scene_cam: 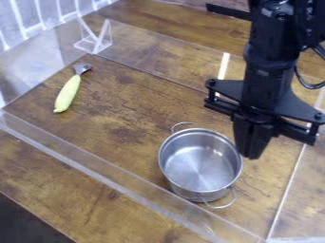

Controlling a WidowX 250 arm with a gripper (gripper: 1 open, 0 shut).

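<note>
A steel pot [197, 166] with two side handles rests on the wooden surface at lower middle. The dark gripper [254, 142] hangs just above and to the right of the pot, pointing down; I cannot tell how far its fingers are apart. A yellow corn cob [67, 93] lies at the left, beside a small grey utensil [82, 68].
Clear plastic walls border the wooden work area [121, 133] on the left, front and right. A small clear stand [94, 38] is at the back left. The middle and left of the surface are mostly free.
</note>
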